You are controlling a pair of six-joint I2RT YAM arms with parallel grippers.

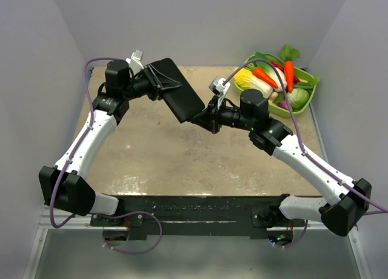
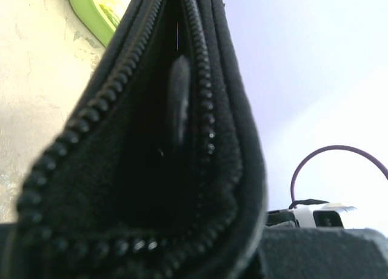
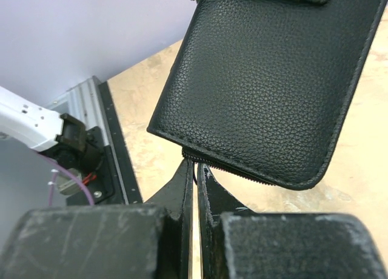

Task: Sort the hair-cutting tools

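Observation:
A black leather zip case (image 1: 176,91) is held in the air above the table by my left gripper (image 1: 156,86), shut on its upper part. In the left wrist view the case's zipped mouth (image 2: 127,170) gapes over a dark interior, with a dark oblong shape inside that I cannot make out. My right gripper is shut at the lower corner of the case, its fingertips at the zip edge, seemingly pinching something thin such as the zip pull; this is too small to be sure.
A green basket (image 1: 285,109) of vegetables stands at the back right of the table. The beige tabletop (image 1: 170,157) below the case is clear. Walls enclose the back and both sides.

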